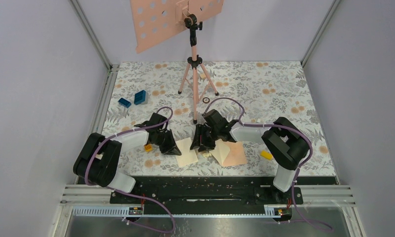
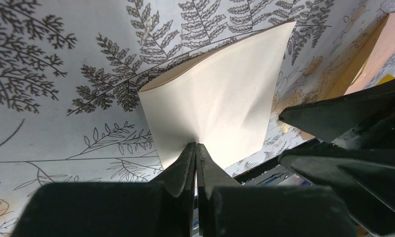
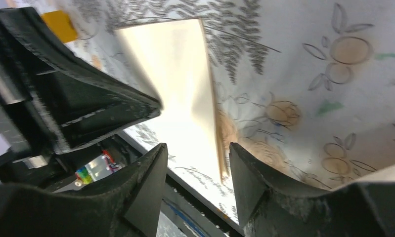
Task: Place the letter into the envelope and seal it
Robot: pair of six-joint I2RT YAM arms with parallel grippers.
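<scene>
A cream folded paper (image 1: 186,155) lies at the front middle, its fold bulging slightly along one edge in the left wrist view. My left gripper is shut, its tips down on that paper (image 2: 225,94), with nothing visible between them. My right gripper stands open just to the right, above the paper's edge (image 3: 185,79), nothing between its fingers. A salmon envelope (image 1: 237,157) with a cream flap (image 1: 219,151) lies right of the paper, partly under the right arm.
A yellow block (image 1: 266,155) lies at the right, an orange one (image 1: 148,147) by the left arm. Two blue containers (image 1: 140,98) sit back left. A tripod stand (image 1: 195,84) occupies the back middle; the back right is mostly clear.
</scene>
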